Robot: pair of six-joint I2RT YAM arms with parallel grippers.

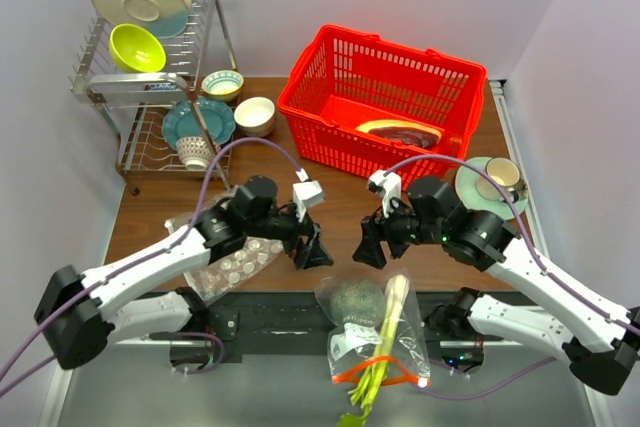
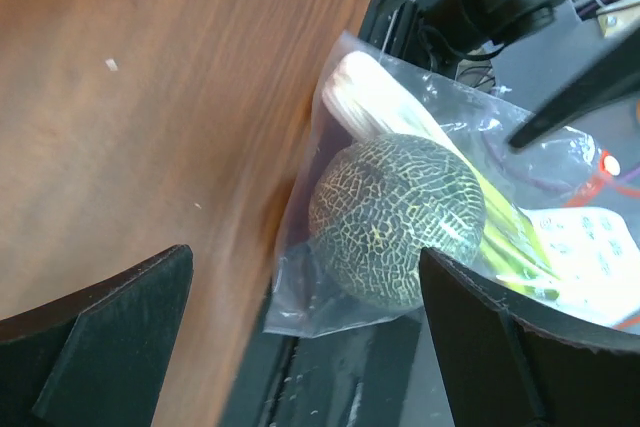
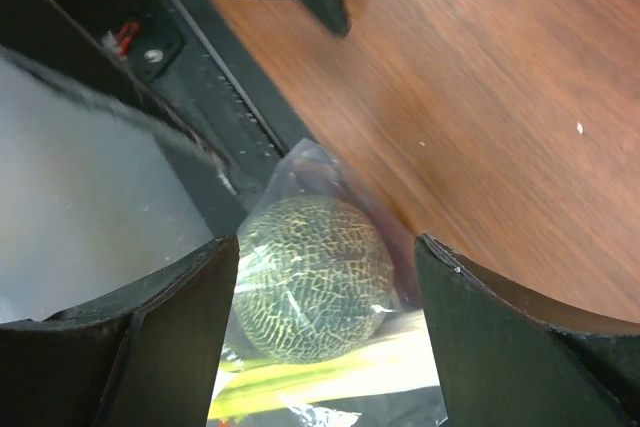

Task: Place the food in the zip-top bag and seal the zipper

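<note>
The zip-top bag [image 1: 407, 335] hangs across the table's front edge in the top view, its orange zipper end out past the edge. Inside it are a netted green melon [image 1: 357, 302] and pale celery [image 1: 395, 307], whose leafy end pokes out beyond the zipper. Both wrist views show the melon [image 2: 395, 212] close by through the clear film. My left gripper [image 1: 318, 253] stands open over the table, left of the bag. Opposite it, my right gripper [image 1: 372, 253] is open too, its fingers [image 3: 185, 317] spread wide with nothing gripped; the melon appears below and between them.
A red basket [image 1: 345, 147] holding a melon slice stands at the back. Left of it are a dish rack [image 1: 130, 127] and bowls. A bag of white discs [image 1: 235, 267] lies under the left arm. A cup on a plate [image 1: 467, 192] sits at right.
</note>
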